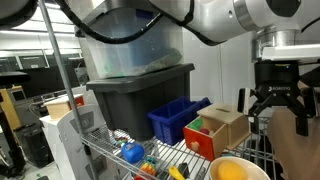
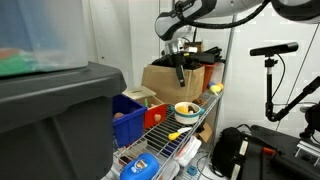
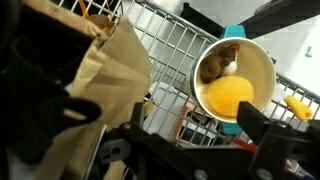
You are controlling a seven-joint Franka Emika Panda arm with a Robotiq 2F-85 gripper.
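My gripper is open, its two dark fingers [image 3: 256, 122] wide apart along the lower edge of the wrist view. Nothing shows between them except the rack below. In exterior view 1 the gripper [image 1: 273, 112] hangs above the rack, over the right side of a cream bowl [image 1: 240, 162]. Inside this bowl, the wrist view shows a yellow-orange round item [image 3: 230, 96], a brown item [image 3: 211, 68] and a small whitish one. Exterior view 2 has the bowl [image 2: 187, 110] on the wire rack, apart from the gripper [image 2: 181, 74] above it.
A brown paper bag [image 3: 115, 75] stands close beside the gripper. Behind the bowl are a wooden box [image 1: 228, 124] and a blue bin [image 1: 178, 118]. A blue item [image 1: 133, 152] and a yellow one [image 3: 298, 108] lie on the rack [image 3: 178, 38], with bare wire around the bowl.
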